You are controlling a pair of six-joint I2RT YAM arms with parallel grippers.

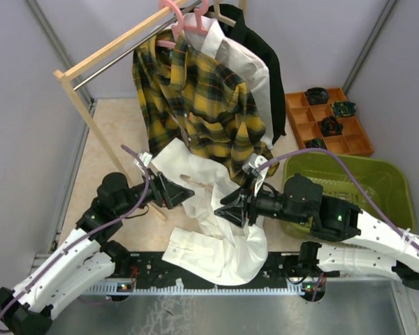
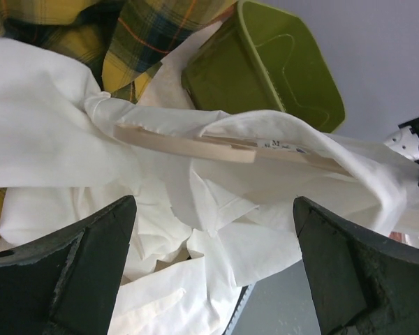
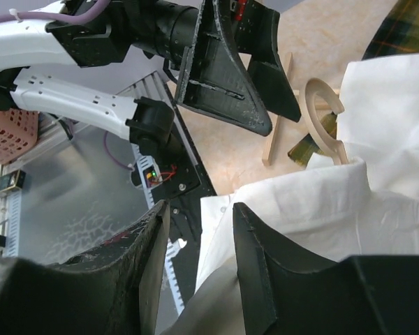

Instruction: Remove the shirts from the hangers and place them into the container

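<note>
The white shirt (image 1: 213, 255) lies crumpled in the middle, its upper part raised towards my right gripper (image 1: 228, 209). From its collar sticks the beige hook of the hanger (image 1: 195, 183). In the left wrist view the hanger (image 2: 188, 144) lies tilted inside the shirt's opening, ahead of my left gripper, which is open and empty. Between the parted fingers of my right gripper passes white cloth; whether they press on it does not show. The hook's curve (image 3: 314, 105) faces the left gripper in the right wrist view. Most of the hanger's body is hidden by cloth.
Behind hang a yellow plaid shirt (image 1: 195, 91), a white shirt and a dark garment on a wooden rack (image 1: 119, 45). A green bin (image 1: 398, 174) stands at right, a brown divided box (image 1: 359, 139) beyond it. Bare floor shows left of the shirt.
</note>
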